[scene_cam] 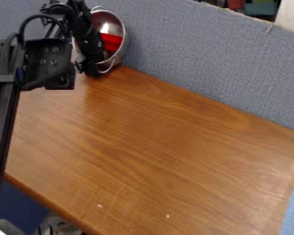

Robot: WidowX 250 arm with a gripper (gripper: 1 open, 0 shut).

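Note:
My black gripper (91, 57) is at the top left, reaching down against a silver metal bowl (114, 27) that stands tilted on its side near the grey partition. Red shows inside the bowl (111, 42). The fingertips are dark and partly merged with the bowl's near side, so what lies between them is hard to see.
The wooden table (162, 156) is clear across the middle and right. A grey fabric partition (217, 69) runs along the back. Blue tape (292, 207) lies at the right edge. The table's front edge drops away at the lower left.

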